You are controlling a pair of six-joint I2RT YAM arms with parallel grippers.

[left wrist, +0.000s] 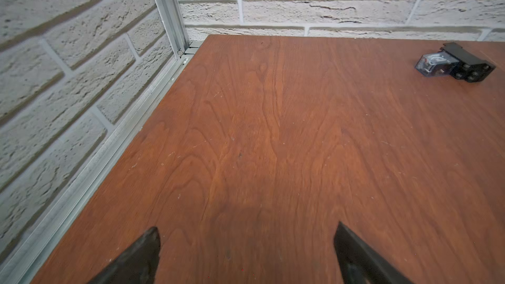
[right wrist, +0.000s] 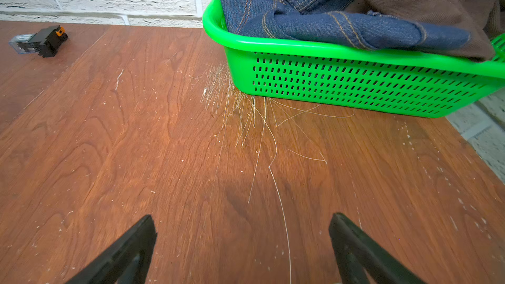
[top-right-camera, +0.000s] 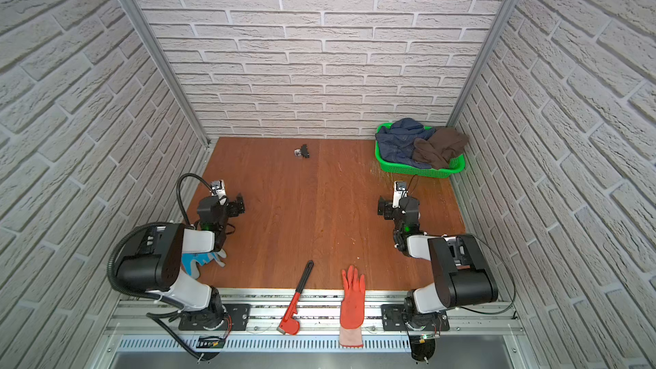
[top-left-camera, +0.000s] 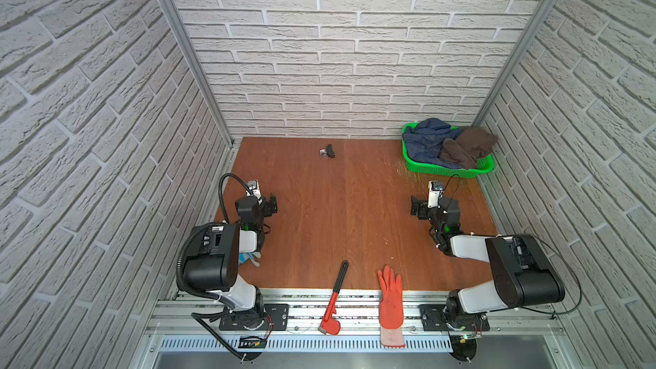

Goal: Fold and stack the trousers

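Blue denim trousers [right wrist: 294, 0] and a brown garment [right wrist: 415, 0] lie crumpled together in the green basket [right wrist: 342, 81] at the table's back right corner. A denim leg lies along the basket's front rim. Which parts lie underneath is hidden. My right gripper stands open in front of the basket, its wide-apart fingers over bare wood. On the left side of the table my left gripper is open too, with nothing between its fingers. Both grippers are well apart from the clothes.
A small black and clear device [top-left-camera: 328, 151] sits near the back wall. At the front edge lie a red wrench [top-left-camera: 333, 300] and a red glove [top-left-camera: 391, 300]. A blue glove [top-right-camera: 199, 259] is partly under the left arm. The table's middle is clear.
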